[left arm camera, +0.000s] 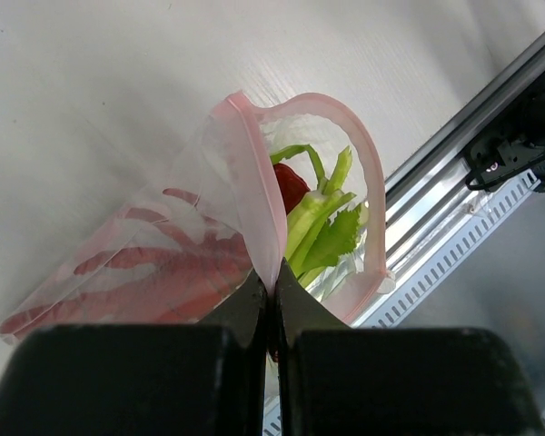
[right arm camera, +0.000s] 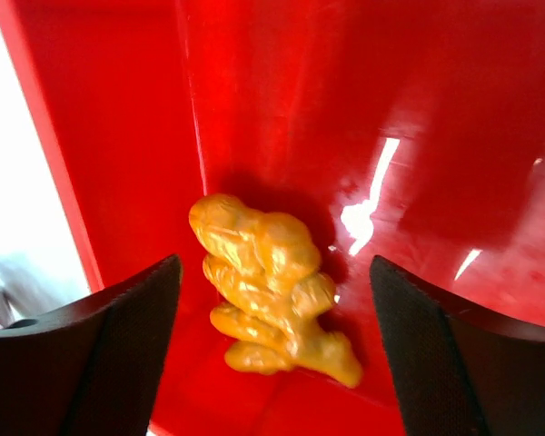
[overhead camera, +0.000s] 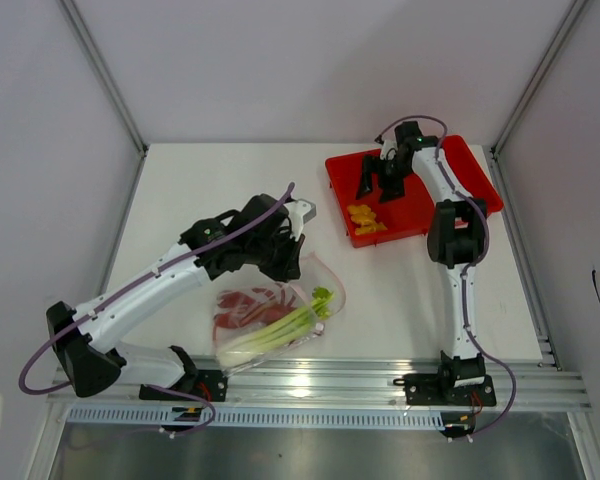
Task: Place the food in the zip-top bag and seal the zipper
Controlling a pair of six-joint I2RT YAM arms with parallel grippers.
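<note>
My left gripper is shut on the pink rim of the zip bag [left arm camera: 145,282], holding it up near the table's front. The bag holds a red lobster-like thing [overhead camera: 250,305] and celery [overhead camera: 290,325]; leaves show through its open mouth in the left wrist view. My right gripper [overhead camera: 380,183] hangs over the red bin [overhead camera: 415,215], fingers parted, above yellow knobbly food [overhead camera: 363,218]. In the right wrist view that food [right arm camera: 263,254] lies between and beyond the open fingertips, against the bin's wall.
The white table [overhead camera: 190,170] is clear at the back left and in the middle right, below the bin. Metal rails and walls border it.
</note>
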